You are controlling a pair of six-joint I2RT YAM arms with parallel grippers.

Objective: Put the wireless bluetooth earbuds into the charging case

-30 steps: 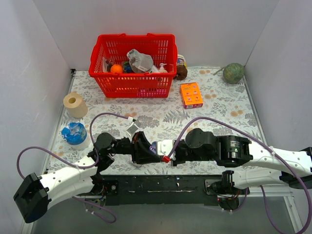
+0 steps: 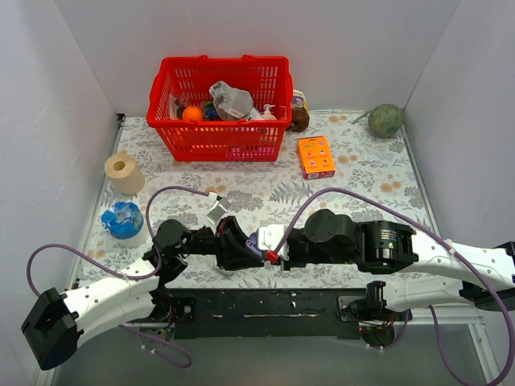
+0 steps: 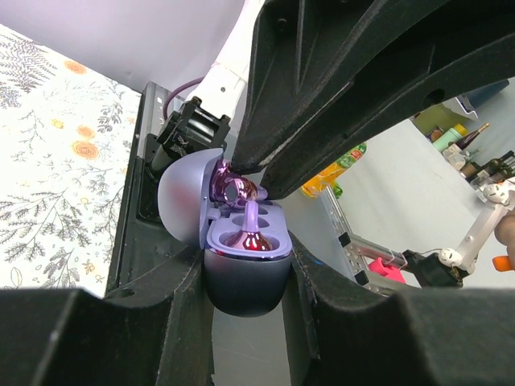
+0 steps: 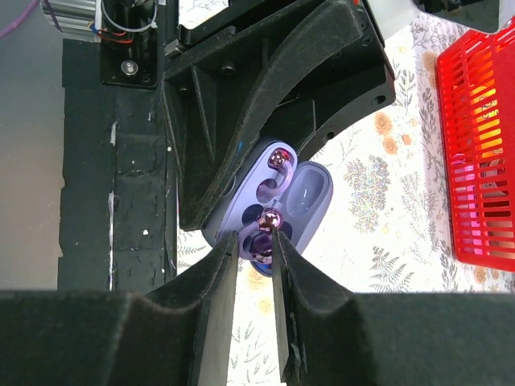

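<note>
My left gripper is shut on the open lilac charging case (image 3: 248,277), its lid tilted back. One shiny purple earbud (image 3: 250,235) has its lilac stem sticking up from the case in the left wrist view. A second earbud (image 3: 234,189) is by the lid side, close against the right fingertips. In the right wrist view, my right gripper stands open with its fingers (image 4: 216,277) on either side of an earbud (image 4: 264,237) at the near end of the case. How deep that earbud sits cannot be told. From above, the arms mostly hide the case.
A red basket (image 2: 221,153) with several items stands at the back. An orange box (image 2: 316,157), a green round object (image 2: 385,121), a tan roll (image 2: 125,173) and a blue-topped container (image 2: 123,221) are around it. The middle of the patterned table (image 2: 257,193) is clear.
My right gripper has shifted slightly left. The left arm and the case look still.
</note>
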